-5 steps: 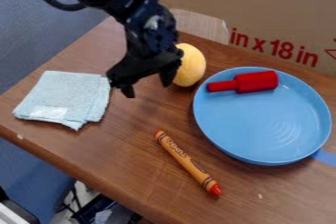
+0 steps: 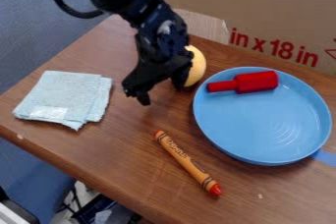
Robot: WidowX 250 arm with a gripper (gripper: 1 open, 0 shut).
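Observation:
My black gripper (image 2: 159, 87) hangs low over the wooden table, left of a yellow egg-shaped object (image 2: 196, 63), which it partly covers. Its dark fingers are seen side-on, and whether they are apart or closed is hard to make out. A folded light-blue cloth (image 2: 66, 95) lies to the left. An orange crayon (image 2: 187, 161) lies below the gripper. On the right a blue plate (image 2: 260, 129) carries a red rolling pin (image 2: 242, 83) on its upper part.
A cardboard box (image 2: 269, 12) stands behind the table (image 2: 112, 169). The table's left edge runs diagonally past the cloth. Bare wood shows between cloth, crayon and gripper, and at the lower middle.
My arm has shifted slightly to the right over the last second, covering a little more of the yellow object. The other objects have not visibly moved.

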